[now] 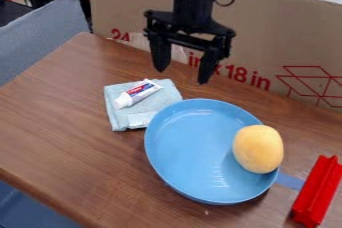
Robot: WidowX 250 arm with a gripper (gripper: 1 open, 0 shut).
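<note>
The black gripper (pixel 185 62) hangs above the table's back middle, its two fingers spread apart with nothing between them. Below it to the left, a toothpaste tube (pixel 138 92) lies on a folded pale blue cloth (pixel 124 117). In front of the gripper is a blue plate (pixel 187 162), with a yellow oval object (pixel 258 148) resting on its right part.
A red object (pixel 315 191) lies at the right edge, beside a blue strip under the plate's rim. A cardboard panel (pixel 287 47) stands along the back. The wooden table (pixel 67 132) is clear on the left; a grey edge borders it.
</note>
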